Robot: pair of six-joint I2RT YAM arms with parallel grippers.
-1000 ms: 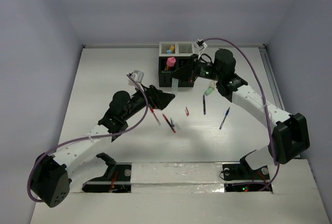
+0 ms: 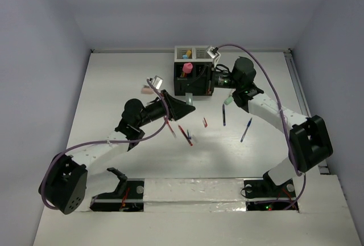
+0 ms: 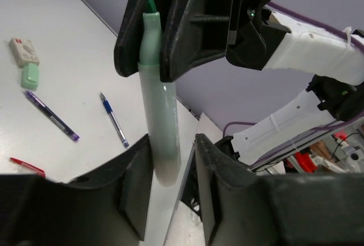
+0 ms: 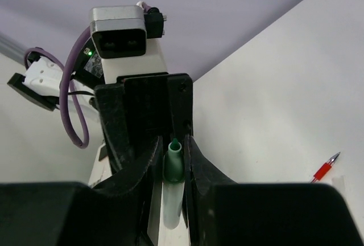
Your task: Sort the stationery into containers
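Note:
A pale green cylindrical marker (image 3: 159,115) hangs upright between my two grippers, in the middle of the top view. My right gripper has its fingers at the upper end, with the bare dark green tip. My left gripper has its fingers around the lower end. Whether either is closed firmly on it is unclear. Pens lie on the table, among them a blue pen (image 2: 246,130), a purple pen (image 3: 51,115) and a red pen (image 4: 322,172).
A black organizer (image 2: 202,89) with compartments stands at the back centre, holding pink and other items. A green eraser (image 3: 30,77) and a small box (image 3: 24,52) lie on the table (image 2: 114,75). The front middle of the table is fairly clear.
My left gripper has moved slightly right in the top view, toward the marker's lower end. My right gripper and the marker have shifted slightly left.

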